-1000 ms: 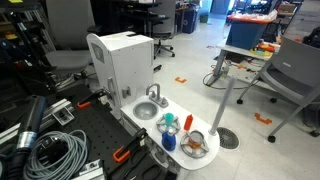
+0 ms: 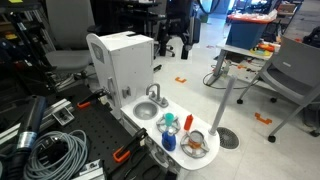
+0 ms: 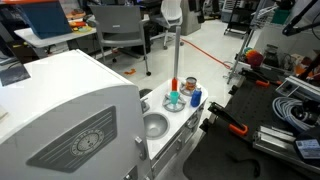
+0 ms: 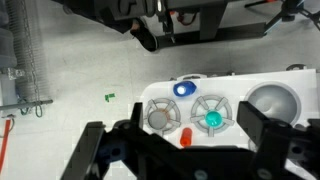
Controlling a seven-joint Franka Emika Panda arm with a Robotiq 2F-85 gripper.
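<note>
High above the white toy kitchen counter (image 2: 216, 158), my gripper is open, with nothing between its fingers. Beneath it in the wrist view, a copper-coloured pot (image 4: 157, 119) rests on one burner and a teal cup (image 4: 214, 119) on the other. Between the burners stands a slim red object (image 2: 188, 122). A small blue object (image 3: 196, 98) is at the counter edge facing the black table. The round metal sink (image 2: 146, 110) with its faucet (image 2: 154, 92) lies beyond the teal cup. In exterior view 2, I cannot make out the gripper.
A white cabinet (image 2: 124, 62) rises at the sink end of the counter. Cables (image 2: 60, 155) and an orange clamp (image 2: 121, 156) occupy the black table alongside. A chair (image 2: 292, 72) and a desk (image 2: 240, 53) stand on the open floor behind.
The objects on the counter have not moved.
</note>
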